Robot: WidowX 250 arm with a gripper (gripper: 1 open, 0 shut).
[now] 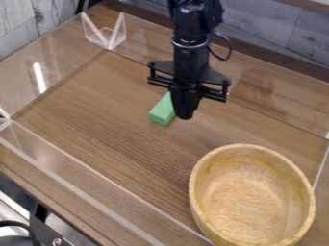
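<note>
The black robot arm reaches down from the top centre, its gripper (188, 104) low over the wooden table, just right of a green block (164, 109) that lies on the table and is partly behind it. The gripper looks shut, with nothing visible between its fingers, though its tips are small and dark.
A large round tan bowl (251, 192) fills the lower right. A clear plastic holder (106, 31) stands at the upper left, and another clear piece is at the left edge. The middle and left of the table are otherwise free.
</note>
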